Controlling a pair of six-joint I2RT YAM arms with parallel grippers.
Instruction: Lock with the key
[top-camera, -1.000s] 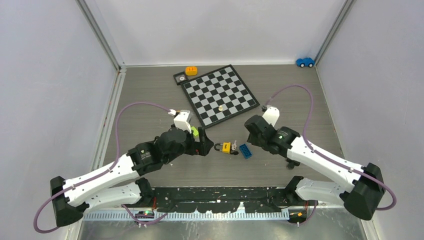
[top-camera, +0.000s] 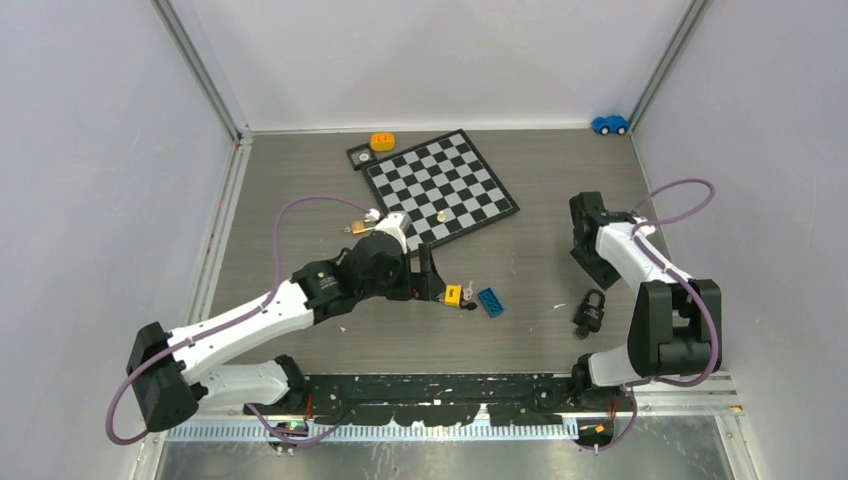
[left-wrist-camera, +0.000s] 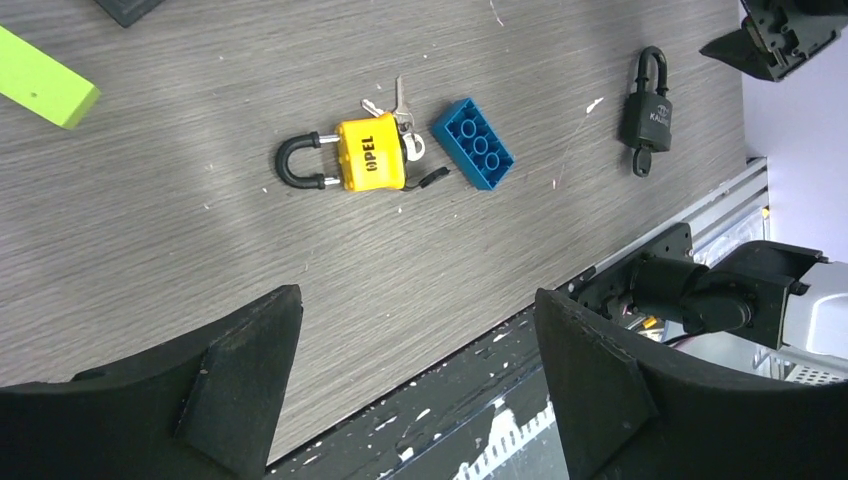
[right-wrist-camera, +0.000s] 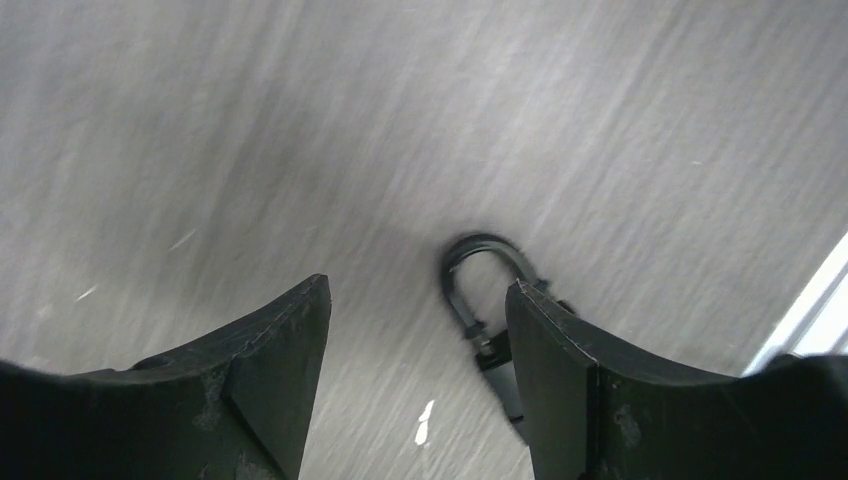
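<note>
A yellow padlock with a black shackle lies mid-table, silver keys beside its body. My left gripper hangs open over it, nothing between its fingers, partly covering it in the top view. A black padlock lies near the front right. My right gripper is above and behind that lock, fingers apart and empty; the blurred shackle shows beneath it in the right wrist view.
A blue brick lies right of the yellow lock, a green block to its left. A chessboard occupies the back middle; a toy car sits at back right.
My right arm has swung rightward and back from near the blue brick, uncovering the black padlock. My left gripper has moved a little rightward and toward the back.
</note>
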